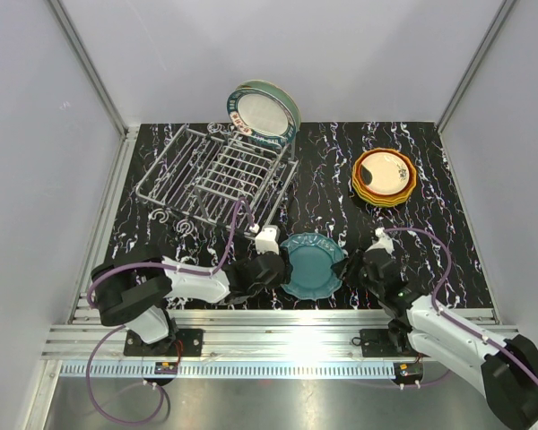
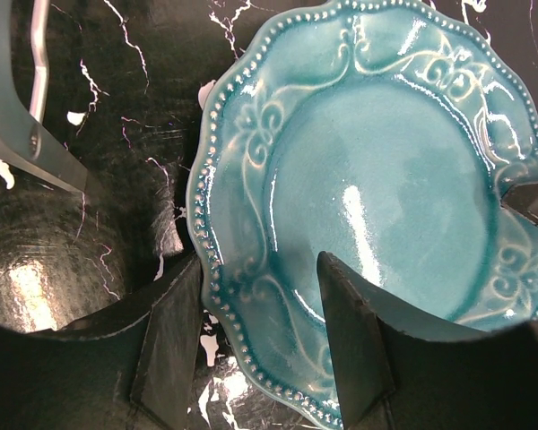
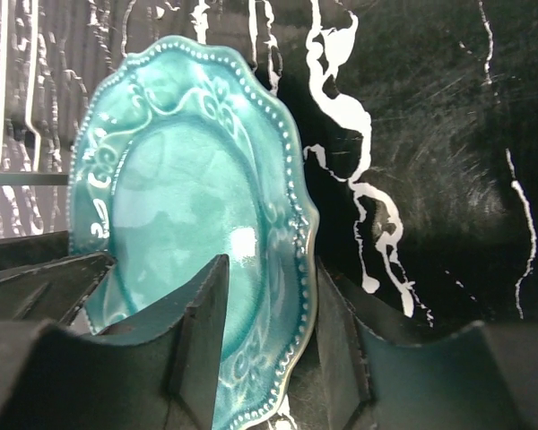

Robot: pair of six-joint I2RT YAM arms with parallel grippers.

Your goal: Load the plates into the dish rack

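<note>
A teal scalloped plate [image 1: 312, 267] with a beaded edge is at the front middle, between my two grippers. Its left rim passes between the parted fingers of my left gripper, one finger [image 2: 354, 336] over the plate's face. On the opposite side, my right gripper has its fingers spread around the right rim, the outer one close against the edge. Whether either gripper bears on the plate cannot be told. Behind and left stands the metal dish rack [image 1: 162, 159]. A white plate with a dark patterned rim [image 1: 263, 115] and a green plate [image 1: 289, 97] stand upright at its back right.
At the back right, a stack of yellow and orange dishes [image 1: 384, 202] holds a smaller white plate [image 1: 387, 173]. The rack's front corner is close to my left gripper. Black marbled surface [image 1: 327, 184] lies clear between rack and stack.
</note>
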